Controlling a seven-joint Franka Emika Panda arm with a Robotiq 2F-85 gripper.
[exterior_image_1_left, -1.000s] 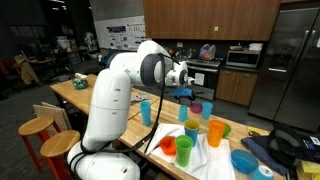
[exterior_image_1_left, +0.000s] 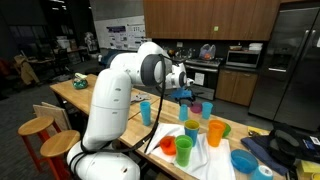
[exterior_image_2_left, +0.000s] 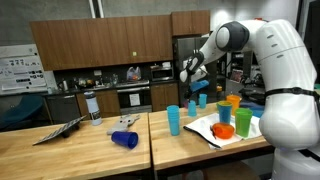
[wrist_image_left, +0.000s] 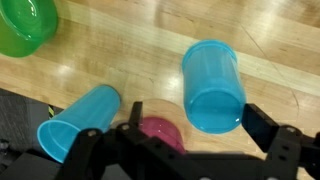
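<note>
My gripper stands open, its two dark fingers spread wide in the wrist view. Between and just beyond them is a light blue cup (wrist_image_left: 212, 88); the frames do not settle whether a finger touches it. Left of it, another blue cup (wrist_image_left: 78, 122) appears with its opening toward the lower left. A pinkish-red cup (wrist_image_left: 162, 132) is partly covered by the gripper. In exterior view 1 the gripper (exterior_image_1_left: 182, 96) is low over the table, near a blue cup (exterior_image_1_left: 183, 112).
A green cup (wrist_image_left: 25, 25) is at the wrist view's upper left. Orange (exterior_image_1_left: 216, 132) and green (exterior_image_1_left: 183, 150) cups stand around a white cloth (exterior_image_1_left: 205, 158) nearer the arm's base. A blue cup lies on the table. Behind the table stand kitchen cabinets.
</note>
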